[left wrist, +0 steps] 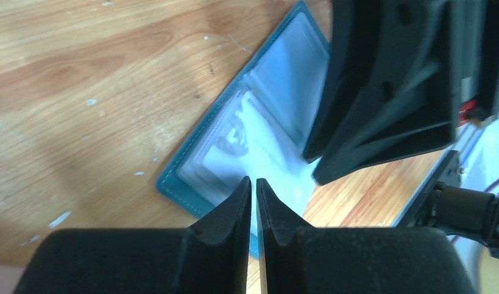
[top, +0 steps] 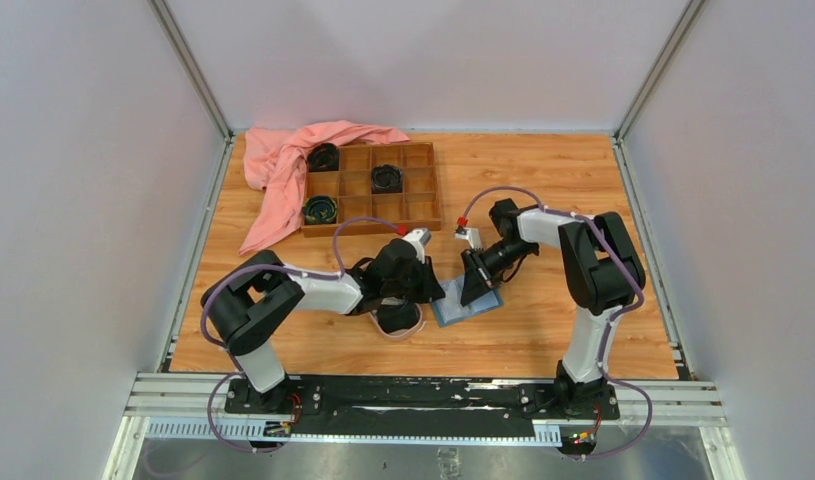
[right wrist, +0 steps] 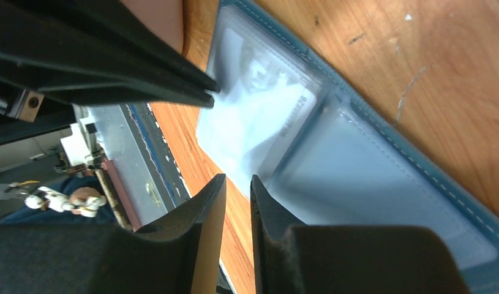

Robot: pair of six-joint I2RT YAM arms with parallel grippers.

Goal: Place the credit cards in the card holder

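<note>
The blue-edged card holder (top: 483, 305) lies flat on the table, with clear pockets. A white card appears to sit in one pocket; the same card (right wrist: 268, 110) shows in the right wrist view. The neighbouring pocket (right wrist: 381, 168) looks empty and bluish. At the holder's left edge is my left gripper, its fingers shut to a thin gap; what lies between them is hidden. Over the holder stands my right gripper. Its fingers are a little apart, with table and holder visible behind the gap, so any grip is unclear.
Beneath the left arm lies a pale-rimmed, dark-centred item (top: 397, 318). Behind stands a wooden compartment box (top: 437, 190) with several dark coils, and a pink cloth (top: 268, 190) is beside it. Both grippers are close together. The table's right side beyond the arm is free.
</note>
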